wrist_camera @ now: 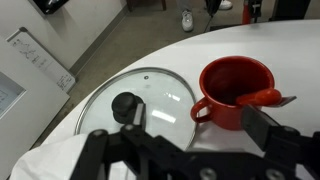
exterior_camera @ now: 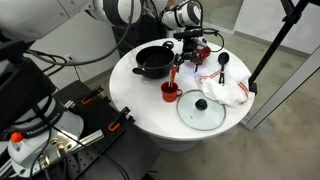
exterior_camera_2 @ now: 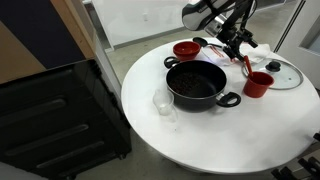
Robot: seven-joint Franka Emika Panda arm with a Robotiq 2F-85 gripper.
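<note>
A red mug (exterior_camera: 172,95) stands upright on the white round table with a red utensil (exterior_camera: 173,76) leaning in it, its upper end sticking out above the rim. My gripper (exterior_camera: 188,64) is open above the table, behind the mug and close to the utensil. From the wrist, the mug (wrist_camera: 236,85) shows just beyond the right finger (wrist_camera: 262,130), its handle turned toward the gap; the utensil's tip (wrist_camera: 268,98) pokes over the rim. Between the fingers, the glass lid and the mug's handle are visible.
A black pot (exterior_camera_2: 196,85) sits beside the mug, with a clear cup (exterior_camera_2: 162,101) near it. Around the other side are a glass lid (exterior_camera: 201,112), a white towel (exterior_camera: 230,92), a black ladle (exterior_camera: 223,62) and a red bowl (exterior_camera_2: 187,48). The table's front is clear.
</note>
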